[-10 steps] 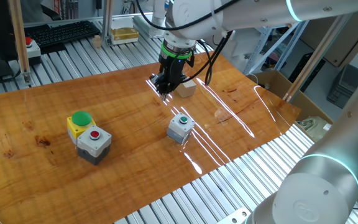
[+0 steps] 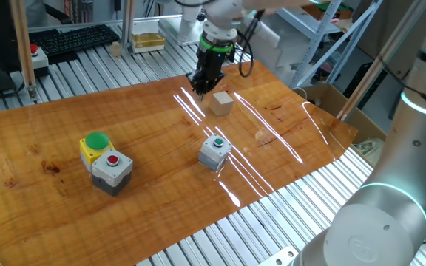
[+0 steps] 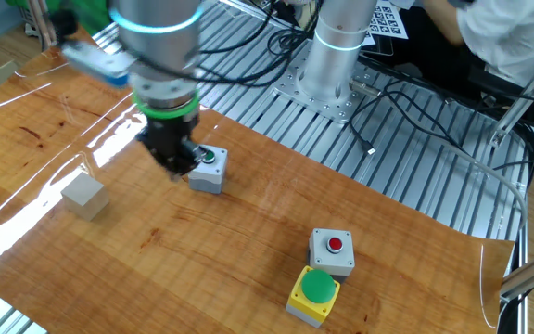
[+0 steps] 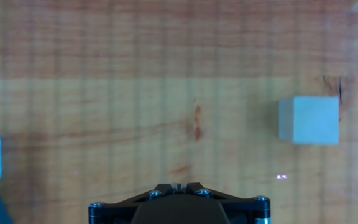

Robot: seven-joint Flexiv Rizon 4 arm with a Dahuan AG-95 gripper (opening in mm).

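My gripper (image 2: pixel 200 94) hangs above the wooden board, to the left of a pale wooden cube (image 2: pixel 221 103) in exterior view 1. In the wrist view the fingertips of the gripper meet at the bottom centre, shut with nothing visible between them. The cube (image 4: pixel 316 121) stands well off to their right there. A grey box with a green button (image 2: pixel 215 151) sits nearer the front of the board. Farther left, a grey box with a red button (image 2: pixel 112 171) stands against a yellow box with a large green button (image 2: pixel 97 144).
The wooden board (image 3: pixel 248 241) has wide bare areas between these objects. Ribbed metal tabletop (image 3: pixel 415 172) borders it. A keyboard (image 2: pixel 72 41) and another red-button box (image 2: pixel 38 59) lie behind the board. Cables run beside the robot base (image 3: pixel 336 60).
In exterior view 1 my gripper has moved up the picture and slightly right, away from the green-button grey box. More of the cube shows now. The objects on the board have not moved.
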